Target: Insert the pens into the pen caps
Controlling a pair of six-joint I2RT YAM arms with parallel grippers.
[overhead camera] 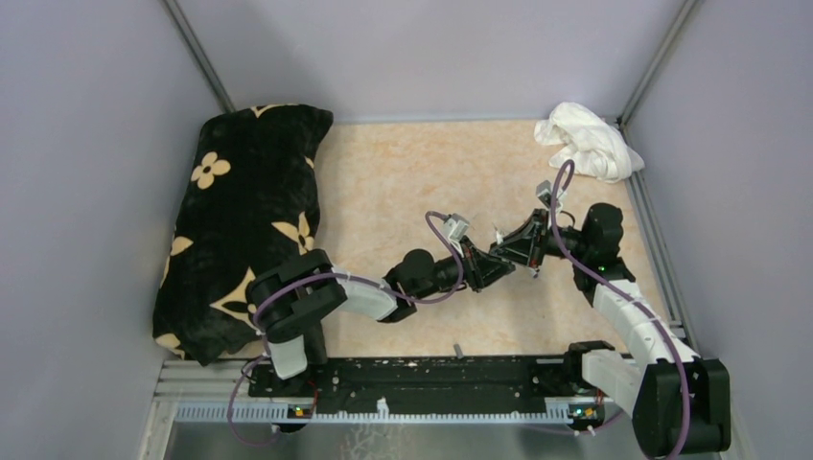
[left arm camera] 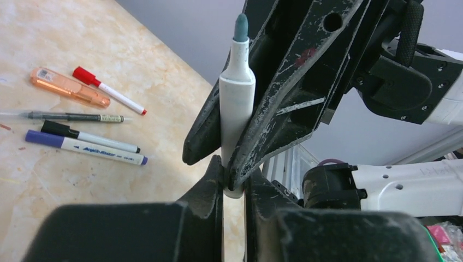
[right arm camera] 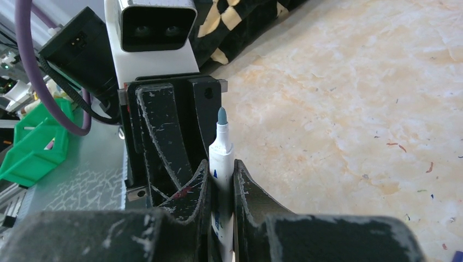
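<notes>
A white marker (left arm camera: pixel 237 98) with a teal tip, uncapped, stands upright between the grippers. My right gripper is shut on it, with the tip showing above the fingers. My left gripper has its fingertips round the marker's lower end, just below the right gripper's fingers; whether it grips is unclear. In the left wrist view a red-capped pen (left arm camera: pixel 123 99), an orange pen (left arm camera: pixel 73 87), a grey pen (left arm camera: pixel 71 116), a black-capped marker (left arm camera: pixel 106 142) and a blue-capped marker (left arm camera: pixel 104 153) lie on the table.
A dark patterned cushion (overhead camera: pixel 235 192) fills the left side and a white cloth (overhead camera: pixel 585 144) lies at the back right. The table's back middle (overhead camera: pixel 422 163) is clear. A green bin (right arm camera: pixel 38 153) shows beyond the table edge.
</notes>
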